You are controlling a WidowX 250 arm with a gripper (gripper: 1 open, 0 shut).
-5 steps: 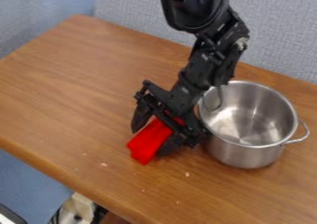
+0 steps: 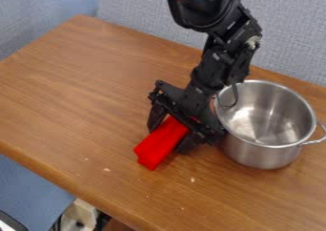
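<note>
My black gripper (image 2: 178, 125) is down at the table in the middle of the view, its fingers open around a red block (image 2: 159, 144). The block lies tilted toward the lower left, its upper end hidden under the gripper. Whether the fingers touch it, I cannot tell. Just right of the gripper stands a steel pot (image 2: 274, 130) with a side handle.
The wooden table (image 2: 76, 101) is bare on the left and toward the front. Its front-left edge drops to a blue area. A grey textured wall runs along the back.
The gripper has shifted slightly to the right and its fingers have moved a little around the block. The pot sits marginally further right.
</note>
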